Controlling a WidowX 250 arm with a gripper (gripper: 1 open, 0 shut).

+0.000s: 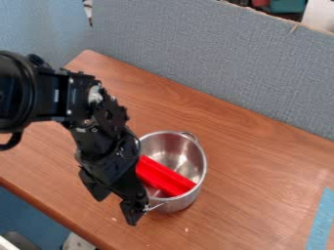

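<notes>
My black gripper (115,197) is low at the front left rim of a steel pot (186,157), its fingers apart, with nothing seen between them. A red cylindrical object (166,177) lies inside the pot, its near end partly hidden by the gripper. The pot has wire handles and stands on the wooden table.
The wooden table (255,176) is mostly clear to the right and behind the pot. A grey padded wall (209,59) runs along the back. Blue tape (322,217) lies at the right. The table's edge is at the lower left.
</notes>
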